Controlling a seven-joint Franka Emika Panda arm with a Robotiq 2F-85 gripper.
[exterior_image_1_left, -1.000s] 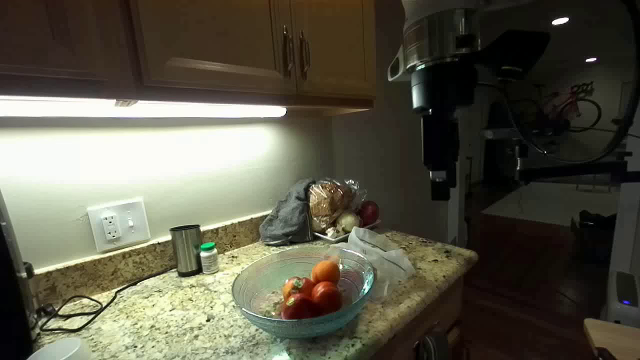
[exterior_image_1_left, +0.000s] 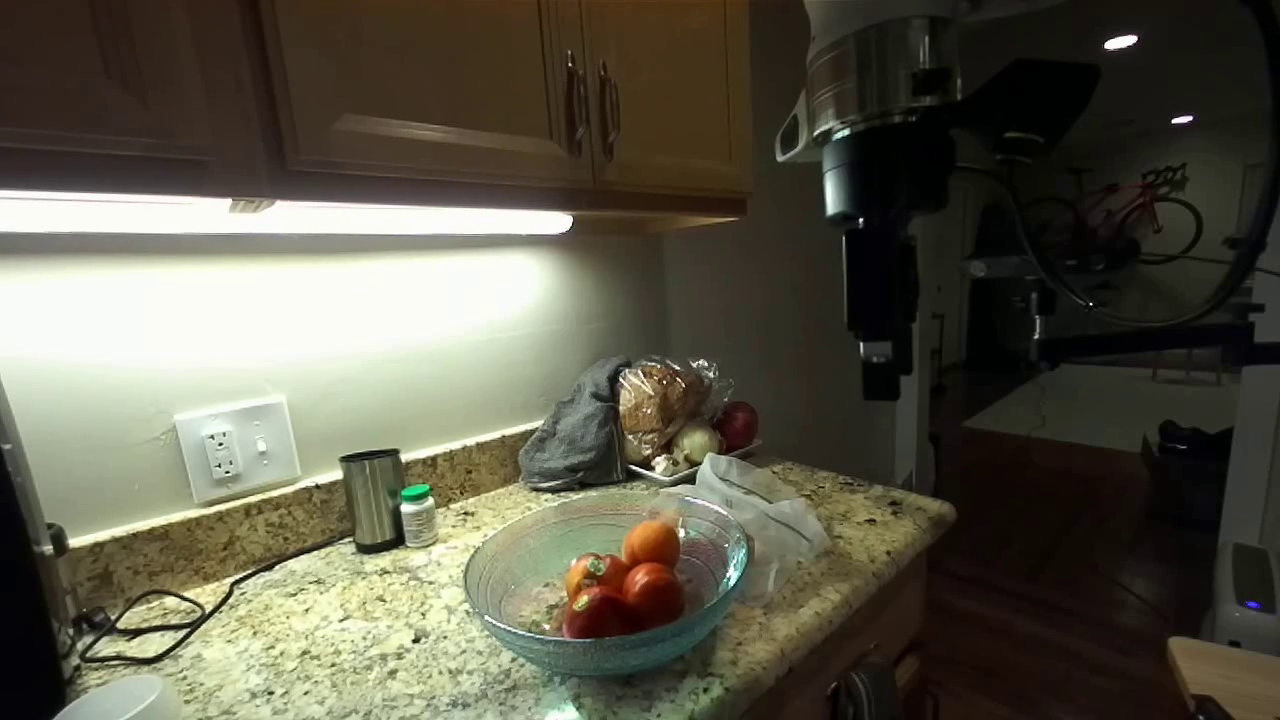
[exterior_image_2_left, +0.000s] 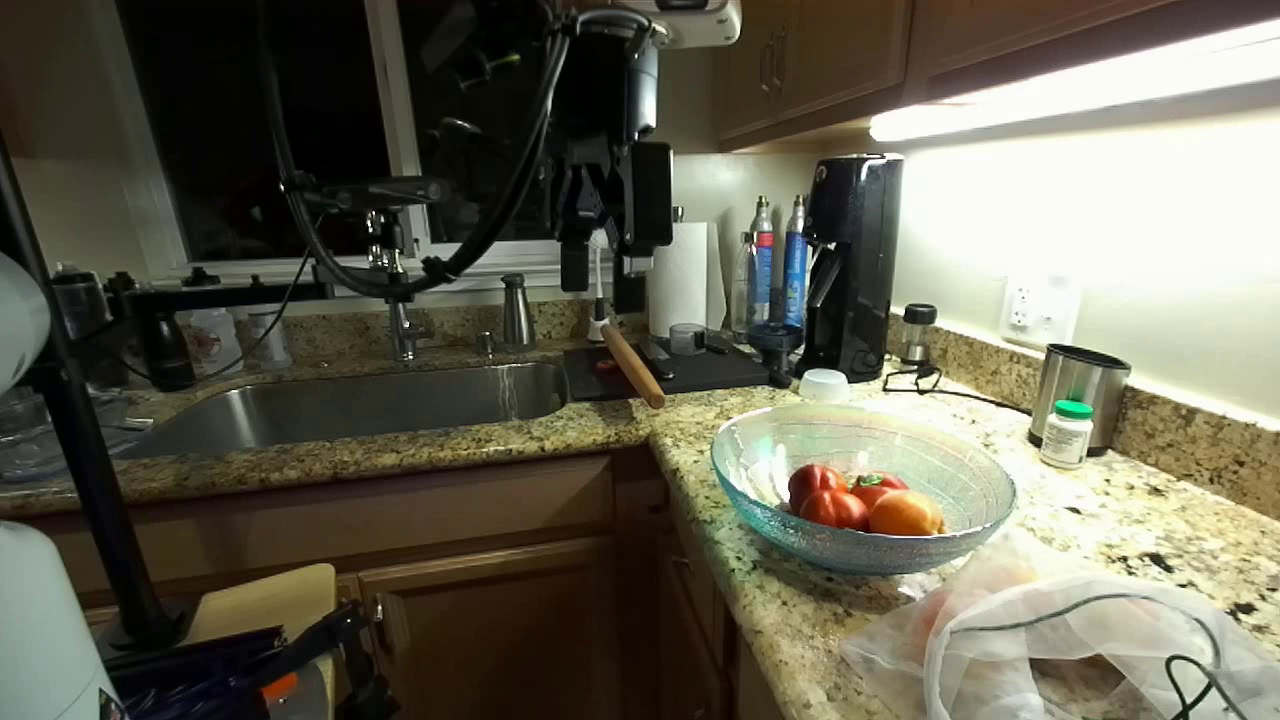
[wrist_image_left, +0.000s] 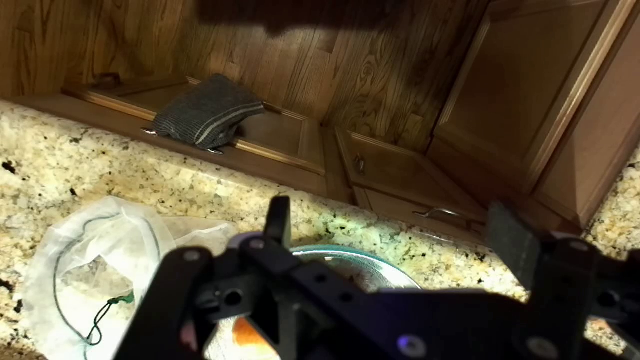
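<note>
A wide glass bowl (exterior_image_1_left: 516, 618) stands on the granite counter, with several red fruits (exterior_image_1_left: 654, 595) and an orange (exterior_image_1_left: 650, 544) inside. White mesh bags (exterior_image_2_left: 1080, 648) lie crumpled beside the bowl. High above the counter's front edge, my gripper (exterior_image_1_left: 882, 378) points downward, well clear of everything on the counter. In the wrist view its two fingers (wrist_image_left: 277, 222) stand wide apart with nothing between them, so the gripper is open. Its own body covers most of the bowl (wrist_image_left: 360, 257) there; only part of the rim and a patch of orange show.
A steel cup (exterior_image_1_left: 374, 498) and a green-capped bottle (exterior_image_1_left: 419, 516) stand near the wall. Behind the bags is a tray with bagged bread (exterior_image_1_left: 660, 408) and onions. A soda maker (exterior_image_2_left: 852, 264) occupies the corner. The counter left of the bowl is largely free.
</note>
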